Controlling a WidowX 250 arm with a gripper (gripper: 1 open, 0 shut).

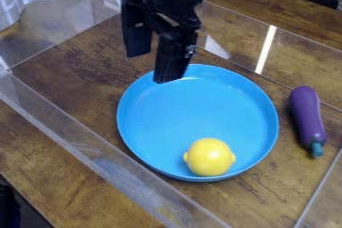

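Note:
The black gripper (154, 47) hangs at the top centre, above the back rim of a blue plate (181, 112). Its two dark fingers stand apart, open, with nothing visible between them. A yellow round object, like a lemon (209, 157), rests in the front part of the plate. To the right of the plate, a purple toy eggplant (306, 117) lies on the wooden table.
The wooden table (74, 62) is bare to the left. A clear plastic wall (80, 137) runs diagonally along the front left, and another clear edge shows at the lower right.

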